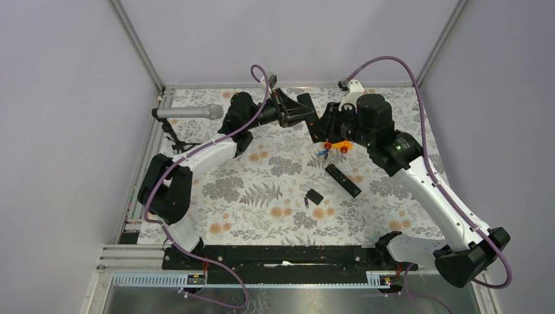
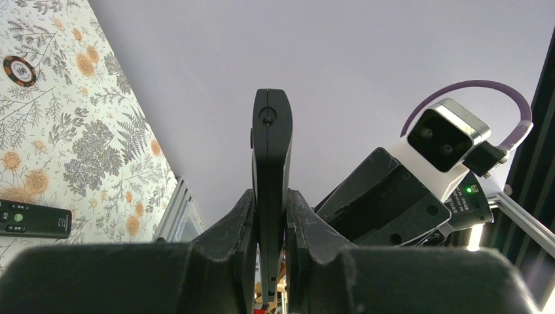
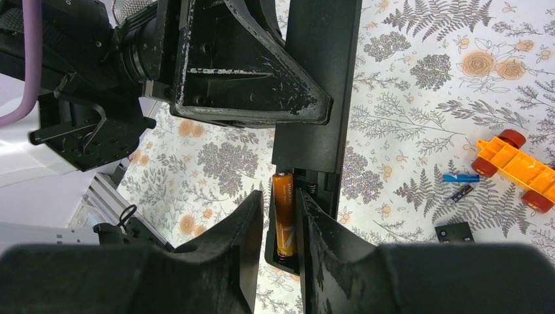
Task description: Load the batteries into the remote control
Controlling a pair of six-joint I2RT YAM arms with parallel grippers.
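Observation:
My left gripper (image 1: pixel 294 112) is shut on the black remote, held raised over the table; in the left wrist view it stands edge-on (image 2: pixel 271 157) between the fingers. In the right wrist view its lower end shows an open battery bay with an orange battery (image 3: pixel 284 216) lying lengthwise in it and a spring beside that. My right gripper is part open at that bay, its fingertips either side of the battery; whether they touch it I cannot tell. A blue battery (image 3: pixel 460 178) and a darker one (image 3: pixel 461 193) lie on the table.
An orange toy (image 3: pixel 514 163) with red wheels lies near the loose batteries. A second black remote (image 1: pixel 342 180) and a small black square piece (image 1: pixel 315 196) lie on the table. A poker chip (image 2: pixel 19 70) shows in the left wrist view. The table's left front is clear.

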